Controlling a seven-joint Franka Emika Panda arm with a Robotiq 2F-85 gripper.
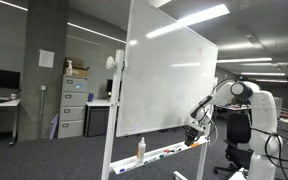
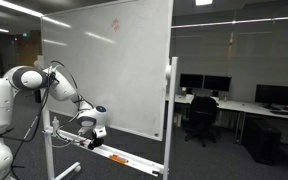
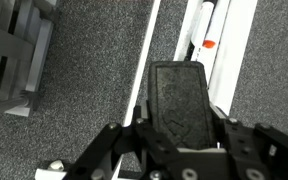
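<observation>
A dark, rounded block (image 3: 180,100), which looks like a board eraser, fills the middle of the wrist view. My gripper (image 1: 192,138) is shut on it, low at the right end of the whiteboard (image 1: 169,70). Below the board runs a white tray (image 2: 139,162). In the second exterior view the gripper (image 2: 96,140) is just above that tray, left of an orange item (image 2: 118,158). From the wrist, the block appears over the tray; whether it touches the tray cannot be made out.
A clear bottle (image 1: 141,150) stands at the tray's left end, with several small coloured items, likely markers, along the tray. A white marker with a red band (image 3: 209,44) lies beyond the block. The board's upright post (image 2: 170,110) borders the space; an office chair (image 2: 200,118) stands behind.
</observation>
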